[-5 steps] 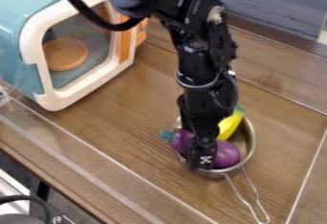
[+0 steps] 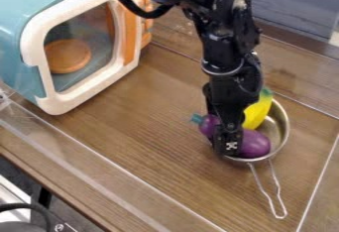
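Observation:
My black gripper point(image 2: 227, 127) points down into a metal strainer point(image 2: 276, 127) with a wire handle. Its fingers are over a purple eggplant-like object point(image 2: 255, 145); more purple with a green stem shows at their left. The lower tips partly hide what is between them, and they stand open by what little shows. A yellow banana-like object point(image 2: 257, 113) lies at the back of the strainer.
A blue-and-white toy appliance point(image 2: 54, 87) with an open-looking front and an orange disc point(image 2: 67, 56) stands at the upper left. The wooden table point(image 2: 133, 147) is clear at front left and middle.
The arm and gripper have moved right and somewhat up in the picture, and the strainer with its contents has shifted the same way.

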